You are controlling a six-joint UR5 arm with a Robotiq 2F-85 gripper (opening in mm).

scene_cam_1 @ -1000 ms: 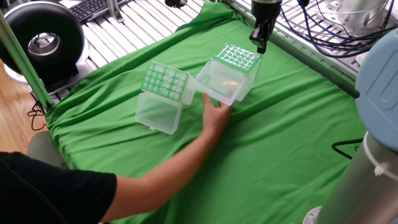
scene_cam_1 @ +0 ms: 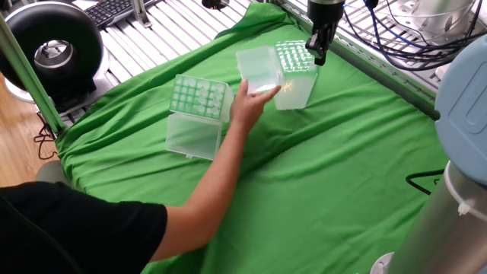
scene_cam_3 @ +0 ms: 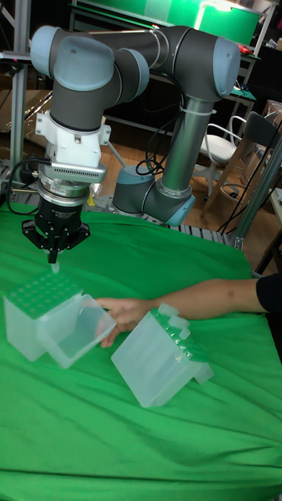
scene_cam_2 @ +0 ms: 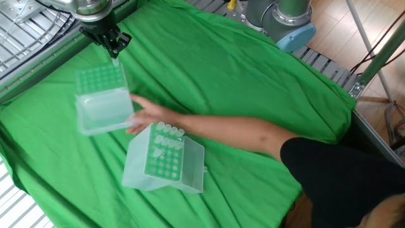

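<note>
My gripper (scene_cam_3: 53,253) points down, with a small whitish tube (scene_cam_3: 56,268) at its fingertips; it looks shut on the tube, which shows as a pale tip (scene_cam_2: 116,62) in exterior view 2 and cannot be made out in exterior view 1. Close below and beside the gripper is a translucent box with a green grid top (scene_cam_1: 295,56), no tubes showing in it. Its clear lid (scene_cam_1: 259,70) hangs open, touched by a person's hand (scene_cam_1: 245,108). A second open box (scene_cam_2: 136,161) stands nearby, several clear tubes (scene_cam_2: 168,130) in part of its grid.
The person's bare arm (scene_cam_2: 234,133) reaches across the green cloth (scene_cam_3: 217,442) beside both boxes. Cables (scene_cam_1: 388,57) run along the rail behind the gripper. Open cloth lies on the robot-base side of the arm.
The hand has turned and pushed the tubeless box, lid included, toward the back of the cloth. The tube-bearing box has shifted slightly from a second ago. My gripper has stayed in place.
</note>
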